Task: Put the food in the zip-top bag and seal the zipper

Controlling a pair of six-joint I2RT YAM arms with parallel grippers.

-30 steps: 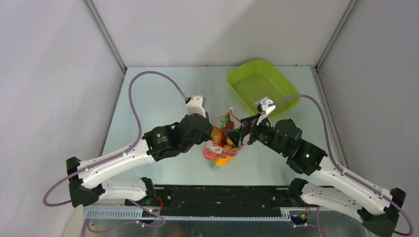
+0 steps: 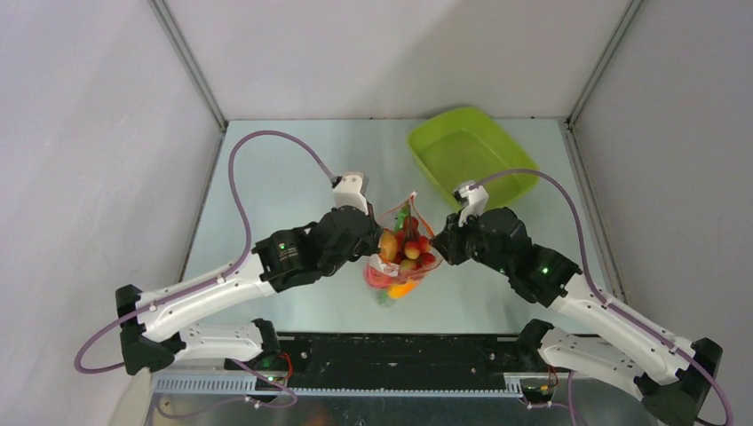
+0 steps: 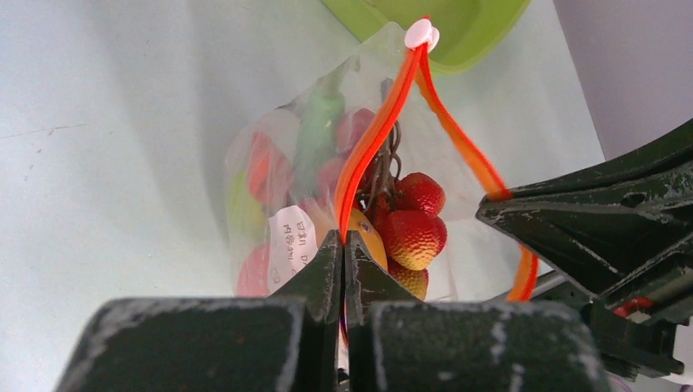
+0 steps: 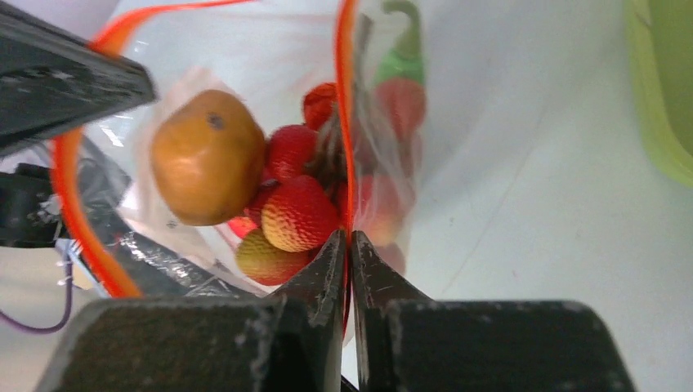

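Observation:
The zip bag (image 2: 404, 266) stands in the middle of the table, its mouth open, holding strawberries (image 3: 413, 237), a round orange-brown food (image 4: 207, 157) and a green pepper (image 3: 321, 131). My left gripper is shut on one orange zipper edge (image 3: 364, 155) at the left of the bag. My right gripper is shut on the opposite zipper edge (image 4: 345, 122) at the right. The white slider (image 3: 421, 33) sits at the far end of the zipper. More red and yellow food shows through the plastic.
A green bin (image 2: 471, 151) stands at the back right behind the bag. The table (image 2: 249, 177) is clear to the left and along the front right. Walls border the table at back and sides.
My right gripper has moved off from over the food to the bag's right edge and has shut there. My left gripper has barely moved.

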